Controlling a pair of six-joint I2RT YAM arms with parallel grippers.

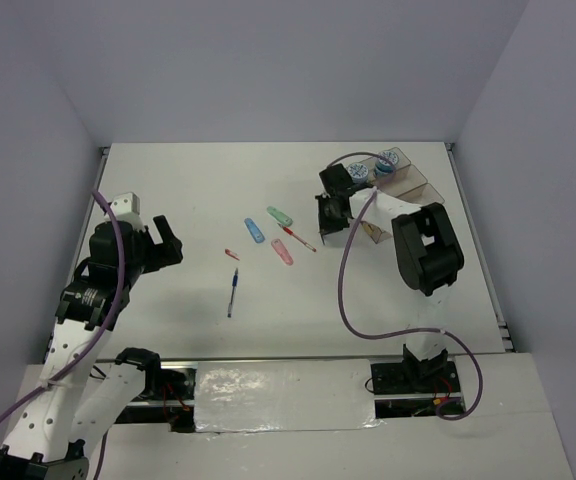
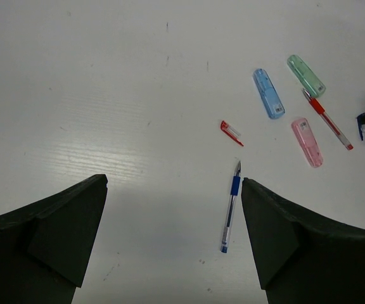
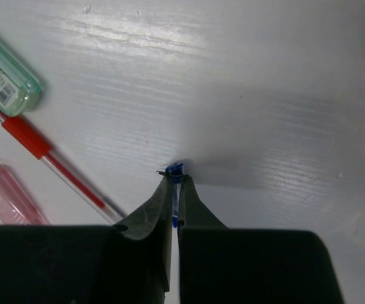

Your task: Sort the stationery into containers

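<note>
In the right wrist view my right gripper is shut on a small blue pen cap (image 3: 175,168). My left gripper stands open and empty over the table's left side. A blue pen (image 2: 231,209) without a cap lies at the middle front. To its right are a red pen (image 2: 328,118), a blue case (image 2: 268,94), a green case (image 2: 307,75) and a pink case (image 2: 307,142). A small red cap (image 2: 231,133) lies alone left of these. The divided container (image 1: 429,196) stands at the back right, partly hidden by the right arm.
Several blue-and-white round things (image 1: 387,160) sit in the container's back compartments; its front ones look mostly empty, though the arm covers some. The table (image 1: 198,180) is bare at the back left and front right.
</note>
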